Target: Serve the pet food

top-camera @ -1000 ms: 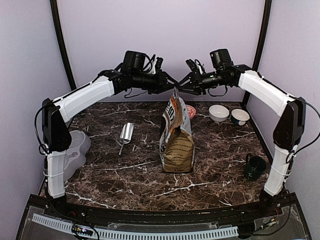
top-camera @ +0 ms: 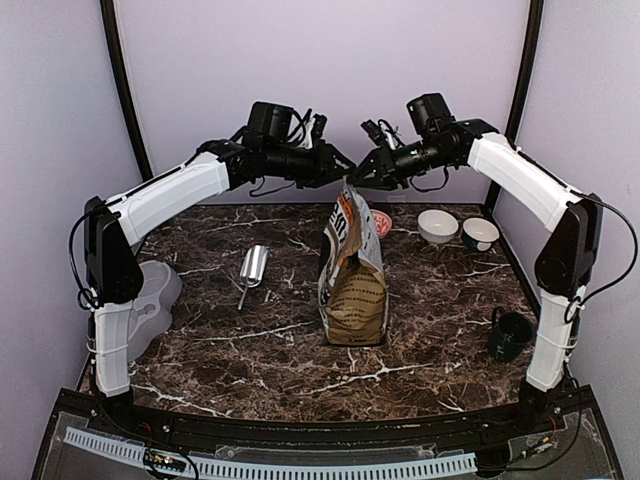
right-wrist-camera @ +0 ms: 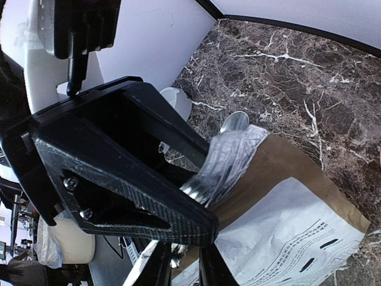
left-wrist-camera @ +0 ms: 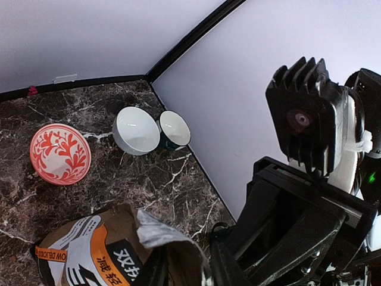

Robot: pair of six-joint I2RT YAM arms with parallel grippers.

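A tall brown, white and orange pet food bag [top-camera: 353,290] stands upright mid-table. Its narrow top edge is up between both grippers. My left gripper [top-camera: 350,167] is at the edge from the left; in the right wrist view its fingers [right-wrist-camera: 140,185] stand apart around the pale rim. From the right, my right gripper [top-camera: 357,180] meets the same edge, its own fingertips apart at the bottom of the right wrist view. How firmly either touches the bag is hidden. A metal scoop [top-camera: 254,267] lies left of the bag.
Behind the bag sits a red-patterned bowl [left-wrist-camera: 60,154]. A white bowl [top-camera: 437,226] and a dark-sided bowl [top-camera: 480,234] stand at the back right. A dark mug [top-camera: 510,334] is at front right, a grey container [top-camera: 152,312] at left. The front of the table is otherwise clear.
My right gripper has shifted slightly left and down against the bag's top, and the top edge leans a little more leftward. My left arm looks still.
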